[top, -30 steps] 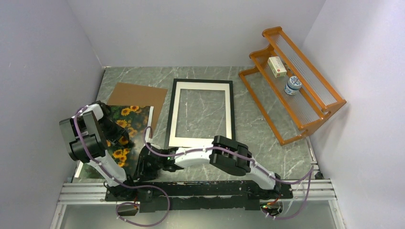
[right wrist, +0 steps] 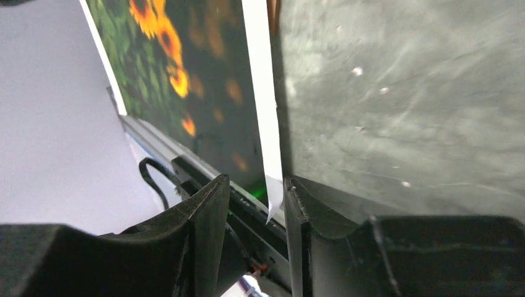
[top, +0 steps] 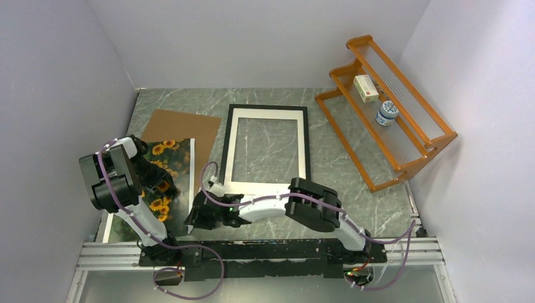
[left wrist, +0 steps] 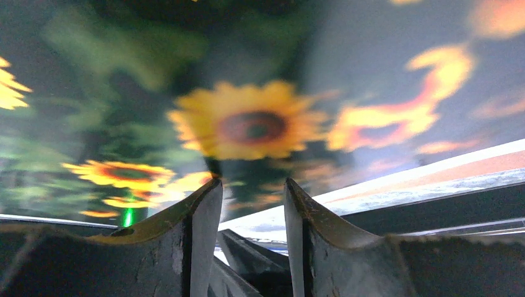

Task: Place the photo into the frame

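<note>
The sunflower photo (top: 176,158) with white borders lies at the left of the table, partly over a brown board (top: 205,136). To its right lies the black frame with a white mat (top: 268,188), its middle bare. My left gripper is over the photo; its fingertips look apart, with the printed surface beyond, and whether they pinch anything cannot be made out. At the photo's near right corner is my right gripper, its fingers part open. The white edge strip (right wrist: 267,133) ends between its fingers, close to the right-hand finger (right wrist: 294,198).
A wooden shelf (top: 388,161) stands at the right, bearing a small white box (top: 366,88) and a blue-and-white jar (top: 387,113). Bare grey marble tabletop (top: 340,167) lies between frame and shelf. My right arm (top: 258,208) crosses in front of the frame.
The photo's right white edge has shifted a little left. My right gripper has moved slightly right and away from the near table edge. The left arm and frame look still.
</note>
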